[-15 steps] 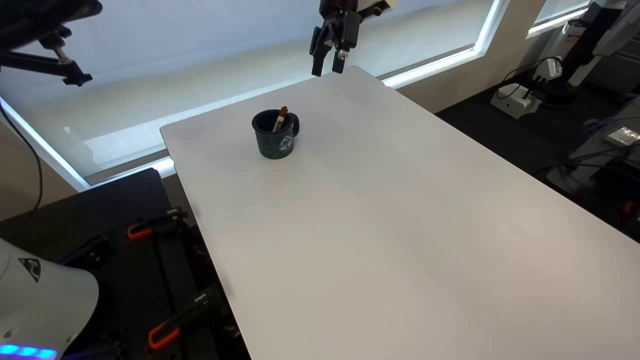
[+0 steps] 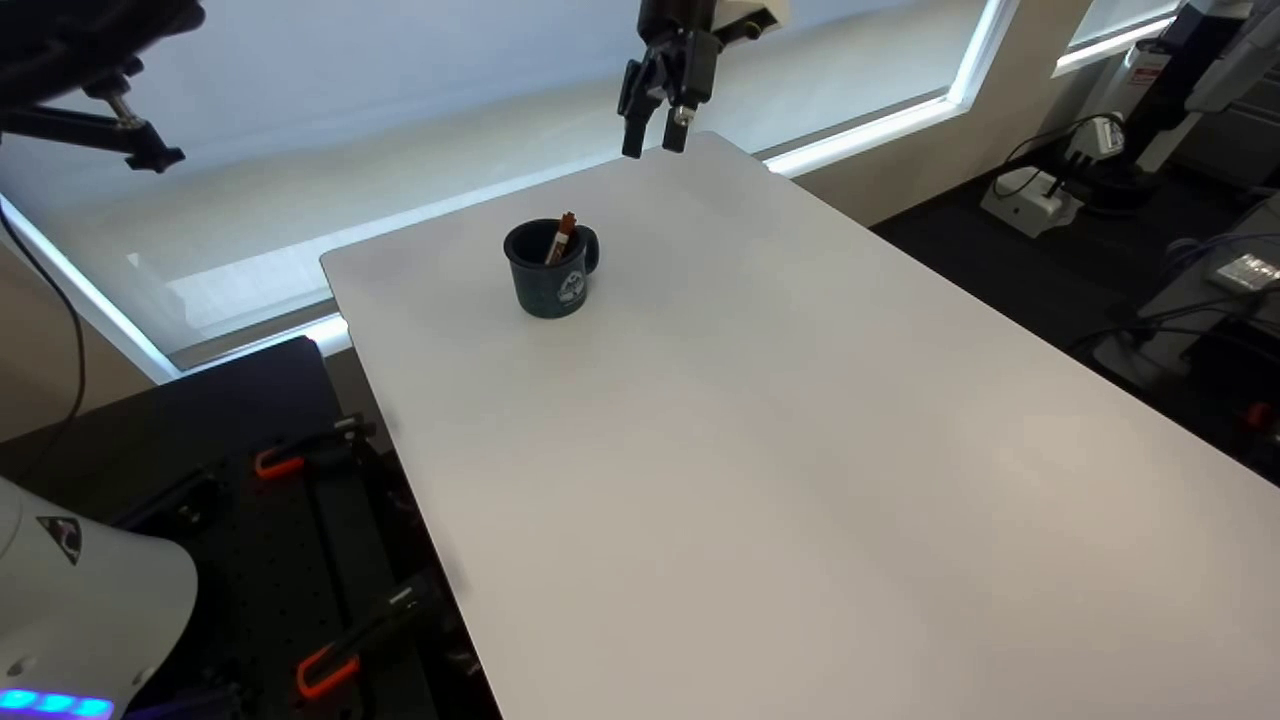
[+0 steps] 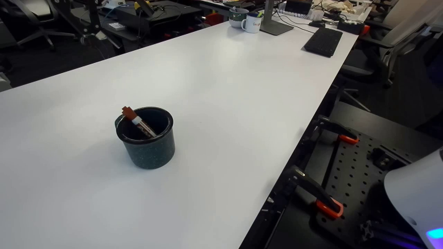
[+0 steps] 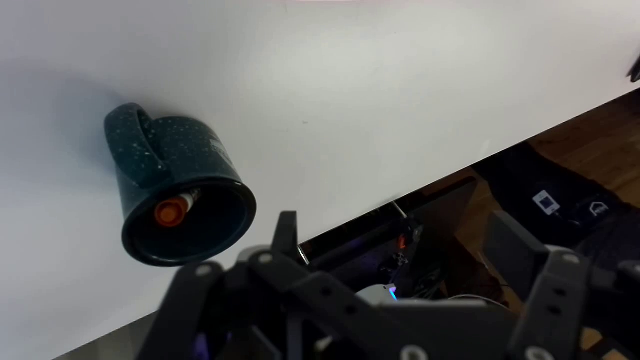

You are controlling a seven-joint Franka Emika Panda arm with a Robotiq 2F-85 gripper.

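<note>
A dark green speckled mug (image 2: 548, 288) stands upright on the white table, near its far left corner in exterior view 1. Inside it leans a marker (image 3: 139, 122) with a brown-orange cap, poking above the rim. From the wrist view, the mug (image 4: 180, 150) lies to the left of my gripper, its mouth and the marker's cap (image 4: 170, 212) visible. Wide apart, the two fingers have nothing between them. In exterior view 1 my gripper (image 2: 654, 146) hangs up and to the right of the mug, clear of it. Exterior view 2 shows the gripper at its top left.
Most of the white table (image 2: 768, 480) is bare. Clamps with orange pads (image 3: 331, 207) sit beside the table's edge at the robot's base. At the table's far end are a white mug (image 3: 252, 22), another dark mug (image 3: 237, 16), a monitor stand and a keyboard (image 3: 324, 41).
My gripper has come down very slightly in exterior view 1. The mug and marker have not moved.
</note>
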